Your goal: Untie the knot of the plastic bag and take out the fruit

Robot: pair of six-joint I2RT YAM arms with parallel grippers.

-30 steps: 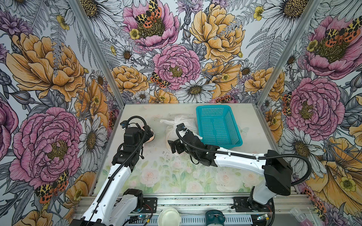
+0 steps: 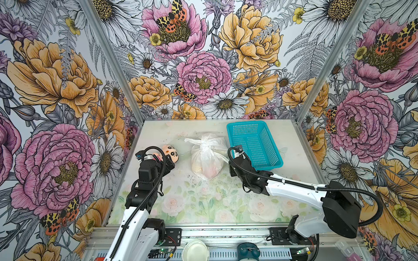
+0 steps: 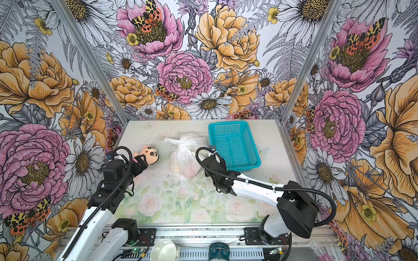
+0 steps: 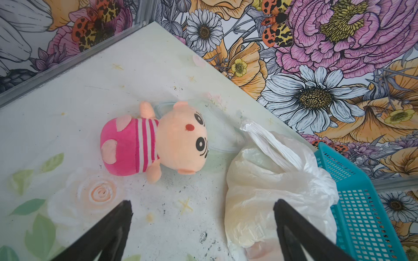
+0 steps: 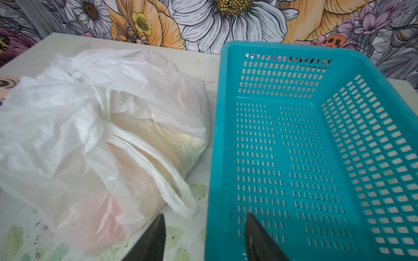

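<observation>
The white plastic bag [image 2: 203, 161] lies mid-table, its top gathered and twisted. Pinkish and yellowish shapes show faintly through the plastic; no bare fruit is visible. In the right wrist view a twisted strip [image 5: 152, 167] of the bag points toward my right gripper. That gripper's fingers stand apart with nothing between them, over the gap between bag and basket. My left gripper is open and empty, left of the bag in the top views. From the left wrist, the bag [image 4: 278, 191] shows partly behind one finger.
A teal perforated basket [image 2: 275, 148] stands empty just right of the bag. A pink plush doll [image 4: 130, 145] lies on the left side near my left gripper. The front of the table [image 2: 217, 200] is clear.
My right arm was over the bag and has swung off to its right side, uncovering more of it. The left arm shifted slightly. The bag looks unmoved.
</observation>
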